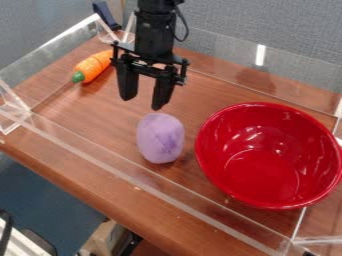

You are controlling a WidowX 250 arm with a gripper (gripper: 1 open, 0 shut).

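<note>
My black gripper (144, 88) hangs over the left-middle of the wooden tray, its two fingers apart with nothing visible between them. A purple oblong object (160, 138) lies in front of and below it. An orange carrot with green top (92, 66) lies at the back left, left of the gripper. A large red bowl (267, 155) fills the right side, beside the purple object.
Clear plastic walls (40, 56) edge the wooden work surface (94, 120). The middle back, between gripper and bowl, is bare wood. A grey textured wall stands behind.
</note>
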